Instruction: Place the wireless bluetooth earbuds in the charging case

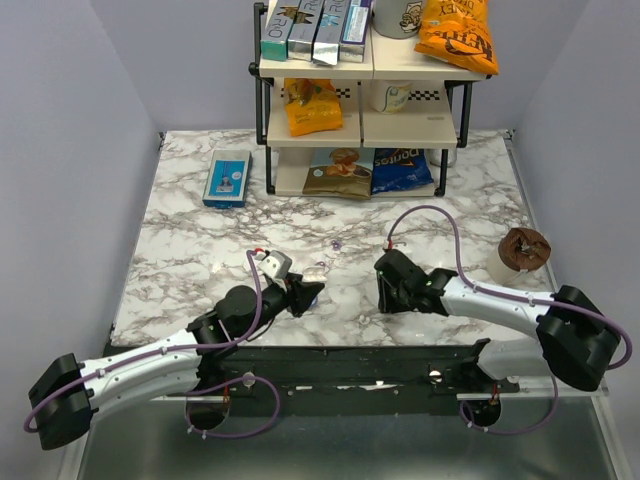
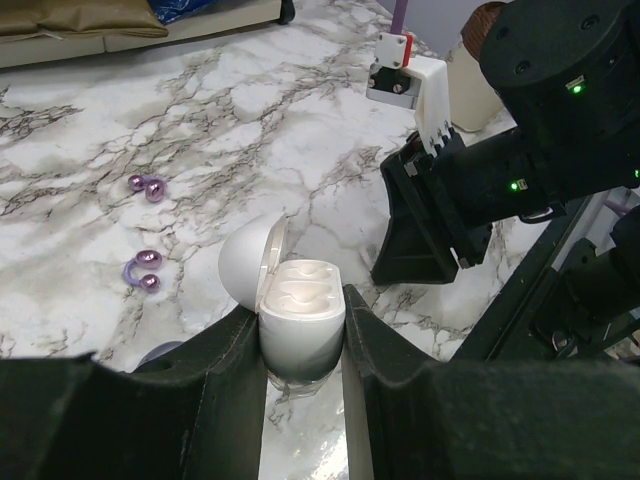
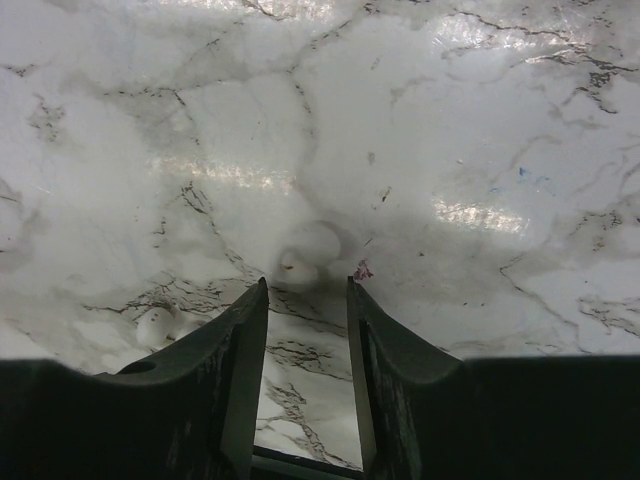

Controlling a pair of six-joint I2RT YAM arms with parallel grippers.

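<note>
A white charging case (image 2: 300,300) with its lid raised is clamped in my left gripper. Its two inner hollows face up and look empty. In the top view the case (image 1: 315,272) is small and pale at the left gripper's tip. Two purple clip-shaped earbuds lie apart on the marble table to the case's left in the left wrist view: a farther earbud (image 2: 148,187) and a nearer earbud (image 2: 143,270). My right gripper is open over bare marble, nothing between its fingers. To the right of the case in the top view is that same right gripper (image 1: 386,305).
Part of a round bluish-grey object (image 2: 160,351) shows beside the left gripper. A blue box (image 1: 228,178) lies at the back left, a shelf rack (image 1: 318,137) with snacks stands at the back, and a brown-topped container (image 1: 524,250) is far right. Much of the marble is clear.
</note>
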